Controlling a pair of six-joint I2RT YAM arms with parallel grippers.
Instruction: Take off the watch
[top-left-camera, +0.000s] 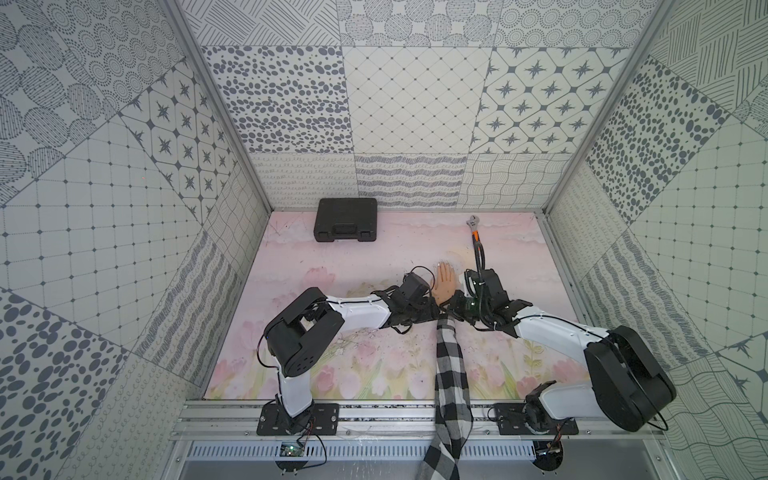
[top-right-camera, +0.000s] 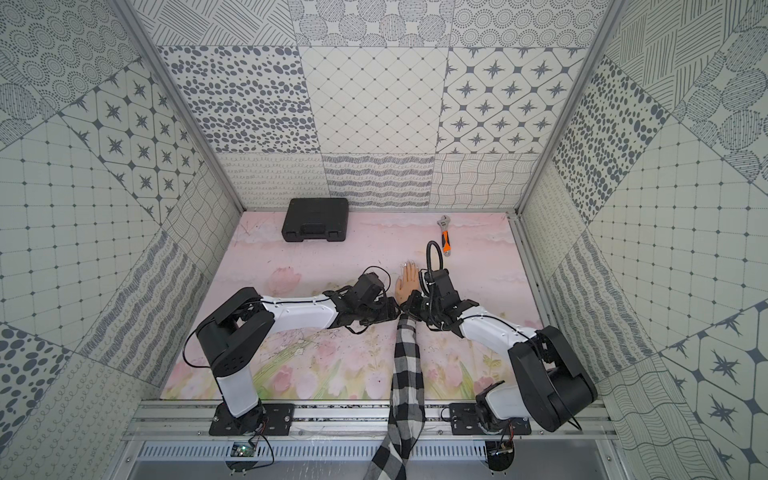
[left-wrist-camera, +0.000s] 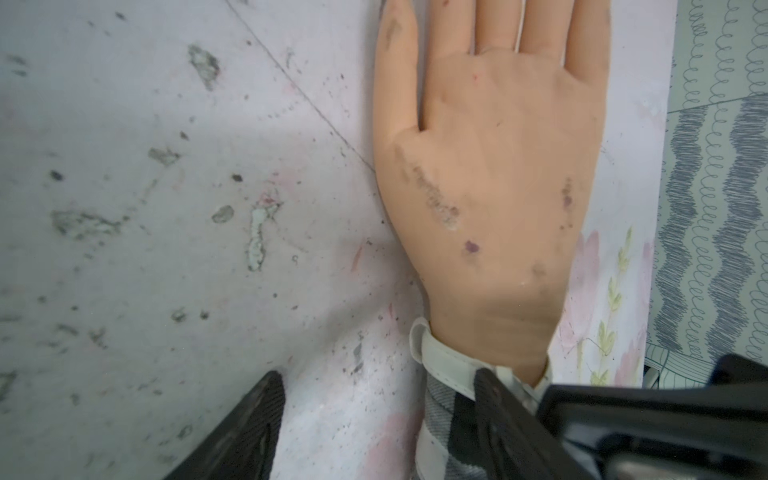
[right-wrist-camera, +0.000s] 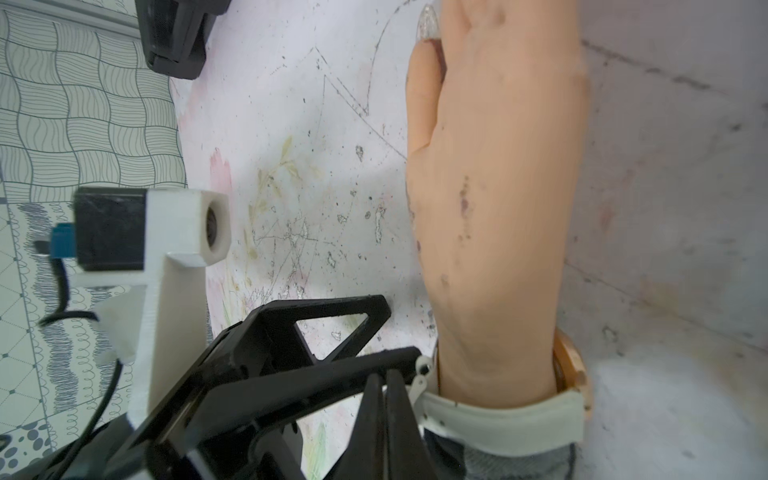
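The watch's white strap (left-wrist-camera: 460, 360) circles the wrist of a mannequin hand (left-wrist-camera: 496, 192), above a black-and-white checked sleeve (top-left-camera: 450, 360). In the right wrist view the strap (right-wrist-camera: 504, 424) crosses the wrist, with a gold-brown part (right-wrist-camera: 569, 364) of the watch showing on the wrist's far side. My left gripper is open, its fingers apart and one of them overlapping the strap in view. On the other side of the wrist, my right gripper is shut, tips right beside the strap's holed end (right-wrist-camera: 420, 376); whether strap lies between them is unclear.
A black case (top-left-camera: 345, 220) rests at the back left of the table. An adjustable wrench (top-right-camera: 445, 236) with orange on its handle lies at the back right. The table's left side is clear except for the black case, and both grippers crowd close around the wrist.
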